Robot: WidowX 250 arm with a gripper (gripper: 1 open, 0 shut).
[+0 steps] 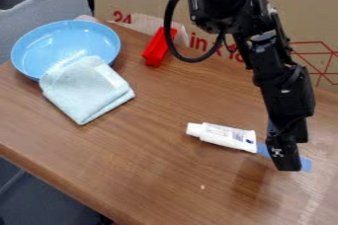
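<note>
My black gripper [288,150] points down at the right of the table, its tip low over a flat blue item beside a white tube. The gripper is open by its look, though the fingers partly hide the flat blue item.
A blue plate [63,39] and a folded pale cloth [87,90] sit at the left. A red object [157,47] lies at the back by a cardboard box [185,2]. The middle and front of the wooden table [145,165] are clear.
</note>
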